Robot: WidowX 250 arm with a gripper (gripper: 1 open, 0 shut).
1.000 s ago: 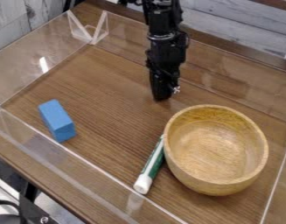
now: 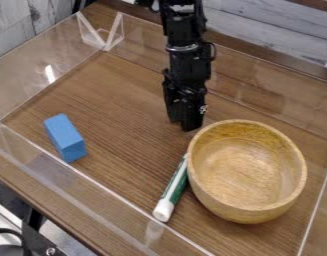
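Note:
The black robot arm reaches down from the top centre to my gripper (image 2: 185,112), which hangs low over the wooden table (image 2: 112,110), just behind a cream bowl (image 2: 243,178). A blue block (image 2: 64,137) lies at the left. A green and white marker (image 2: 173,191) lies along the bowl's left side. The fingers are dark and small; I cannot make out anything between them.
Clear barriers edge the table on the left, with a clear bracket at the top left. The middle and back right of the table are bare. A dark cable is at the bottom left corner.
My gripper has shifted slightly toward the front of the table and changed its angle a little. The bowl, block and marker have not moved.

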